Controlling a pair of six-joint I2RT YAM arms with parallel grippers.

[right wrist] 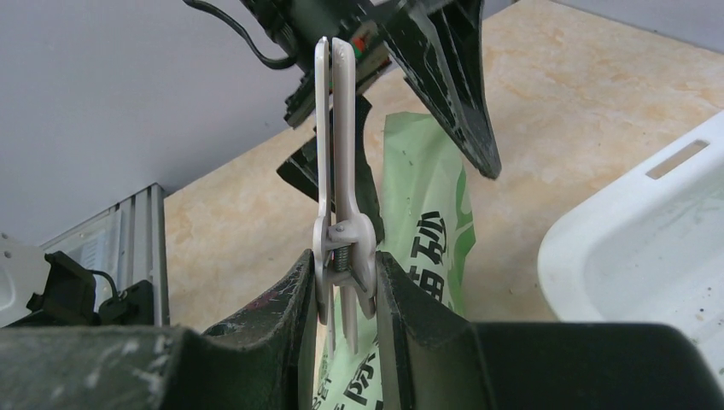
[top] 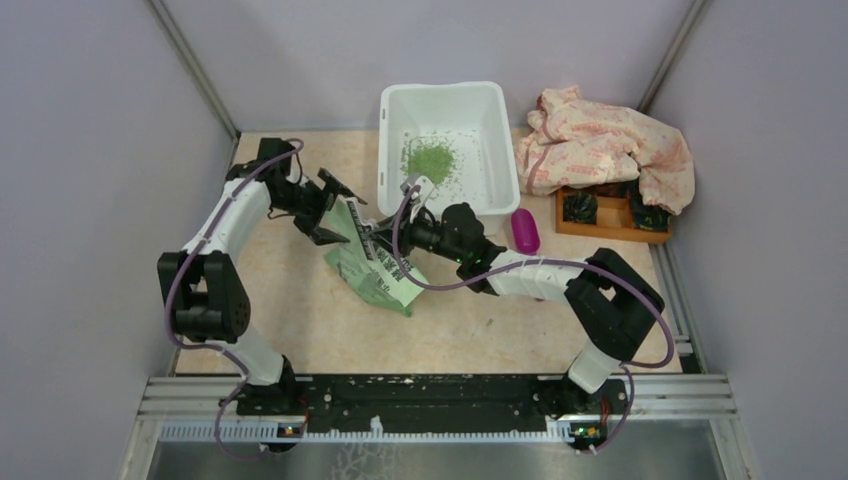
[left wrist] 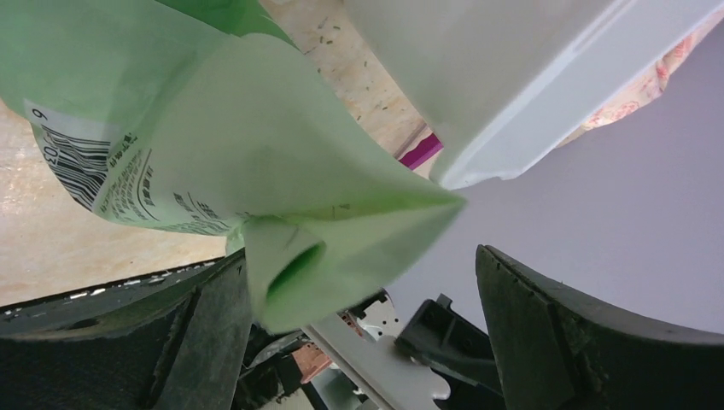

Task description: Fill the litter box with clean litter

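Note:
A green litter bag (top: 365, 280) with printed labels stands mid-table, in front of the white litter box (top: 493, 150), which has some green litter on its bottom. In the right wrist view my right gripper is shut on a white bag clip (right wrist: 341, 128) held upright before the bag. My left gripper (top: 332, 212) stands open at the bag's upper left; in the left wrist view the bag's top corner (left wrist: 359, 248) lies between its spread fingers, not gripped.
A magenta object (top: 525, 230) lies right of the box. A wooden tray (top: 605, 225) and crumpled pink fabric (top: 600, 135) occupy the back right. The table's front right and left strip are fairly clear.

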